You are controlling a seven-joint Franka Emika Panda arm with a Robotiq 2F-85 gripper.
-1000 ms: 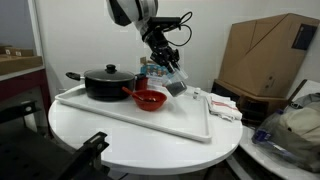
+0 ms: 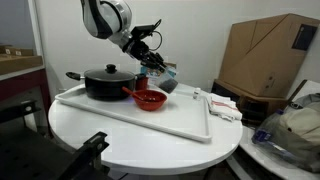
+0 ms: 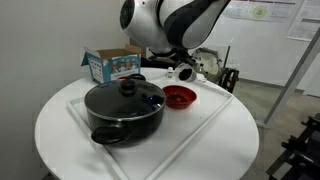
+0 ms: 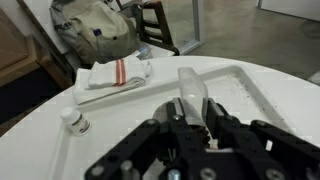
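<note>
My gripper is shut on a pale grey handle (image 4: 189, 86) that sticks up between its fingers in the wrist view. The handle seems to belong to a grey cup-like utensil (image 2: 169, 85), which hangs tilted below the gripper in exterior view 1. From the other side, the utensil's dark round mouth (image 3: 185, 74) shows just behind the red bowl (image 3: 180, 97). The bowl stands on the white tray, with something small and dark inside. I cannot tell whether the utensil holds anything; its inside is too dark.
A black lidded pot (image 3: 125, 108) stands beside the red bowl. A small white bottle (image 4: 74, 121) and a folded cloth (image 4: 117, 74) lie beyond the utensil. The front part of the white tray (image 2: 185, 120) is clear. A blue box (image 3: 113, 65) stands behind the pot.
My arm has swung left and dipped in exterior view 1. The grey utensil has shifted slightly left towards the red bowl, still held. The bowl and pot have stayed put.
</note>
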